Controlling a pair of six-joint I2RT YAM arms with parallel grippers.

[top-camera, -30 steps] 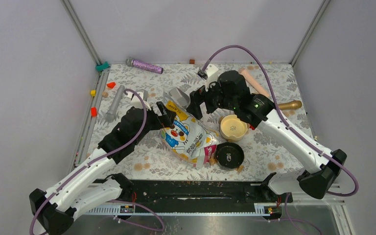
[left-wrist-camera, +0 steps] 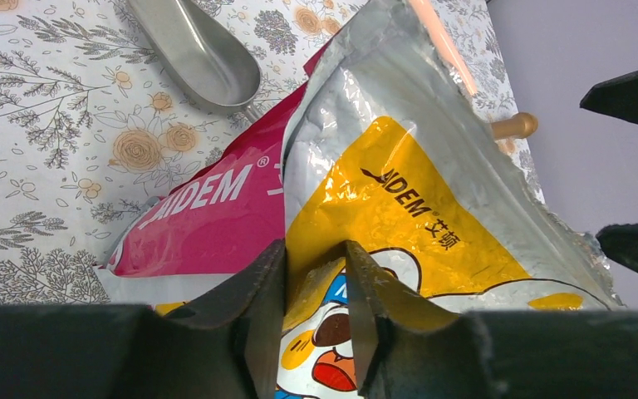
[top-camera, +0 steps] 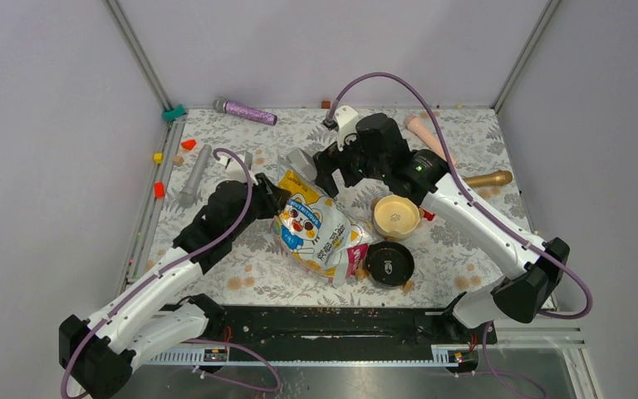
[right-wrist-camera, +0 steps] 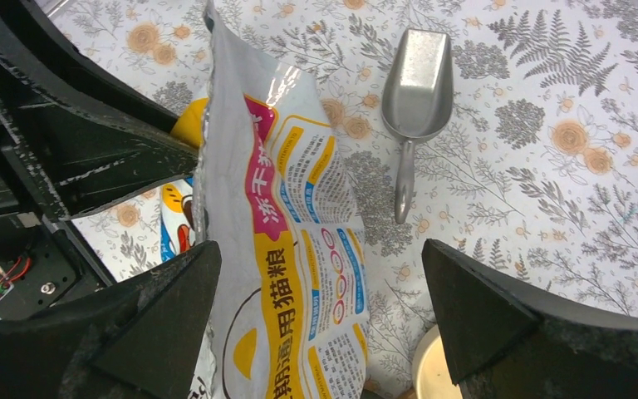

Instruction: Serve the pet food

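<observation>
The pet food bag (top-camera: 311, 229), yellow and white with a cartoon cat, stands in the middle of the table, its silvery top upward. At its left side edge is my left gripper, fingers narrowed on either side of a creased fold, a gap still showing between them. My right gripper is open beside the bag's upper right side; the bag's printed panel shows between its spread fingers. A metal scoop (right-wrist-camera: 419, 91) lies on the table beyond the bag. To the bag's right are a cream bowl (top-camera: 396, 217) and a black bowl (top-camera: 390, 264).
A purple microphone (top-camera: 247, 112) lies at the back, and a grey cylinder (top-camera: 195, 177) at the left. A wooden-coloured rod (top-camera: 488, 179) and a pinkish roller (top-camera: 425, 135) lie on the right. Clear cloth shows at the front left.
The left gripper's fingers have drawn closer together at the bag's edge. My right arm has shifted slightly left, its fingers still open. The bag has barely moved.
</observation>
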